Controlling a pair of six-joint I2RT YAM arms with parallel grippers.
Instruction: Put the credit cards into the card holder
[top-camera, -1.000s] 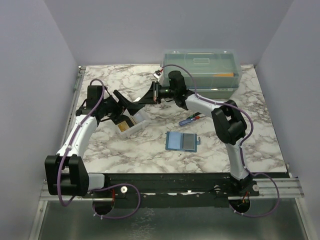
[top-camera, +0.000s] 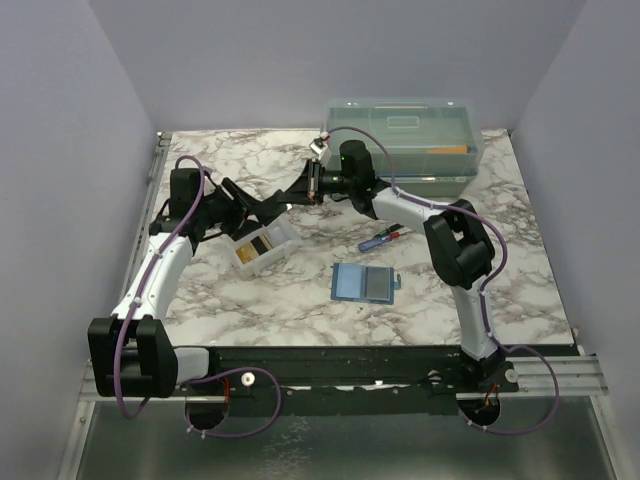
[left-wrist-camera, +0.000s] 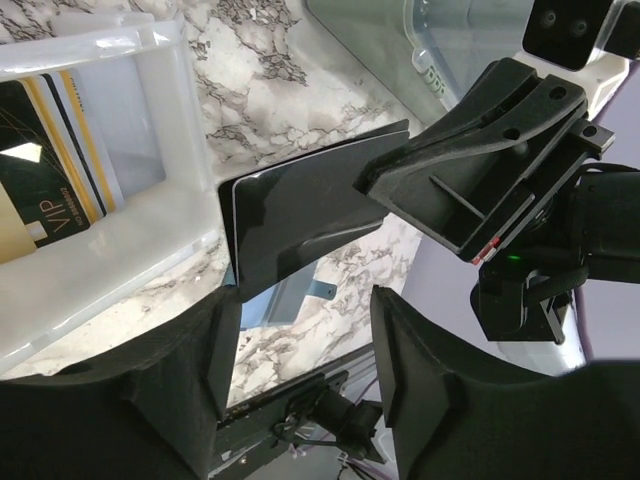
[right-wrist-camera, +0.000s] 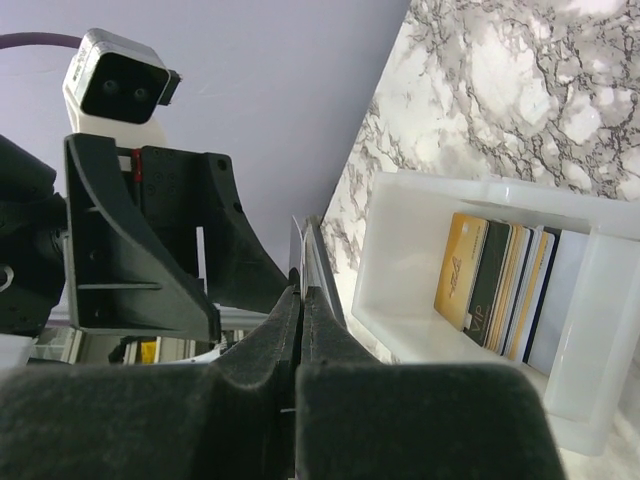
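A dark card is pinched in my shut right gripper, seen nearly edge-on in the right wrist view. My left gripper stands open at the card's near end, nothing clearly between its fingers. Below them, a white tray (top-camera: 265, 258) holds a stack of cards (right-wrist-camera: 490, 285), a gold and a black VIP one among them. A blue, flat holder (top-camera: 350, 281) with a grey panel lies on the marble table, right of the tray.
A translucent lidded box (top-camera: 400, 120) stands at the back right. Small blue and red items (top-camera: 375, 242) lie in front of it. The table's right and front are mostly clear.
The left arm has shifted slightly toward the front and its gripper's angle has changed near the held card. The right arm is nearly still.
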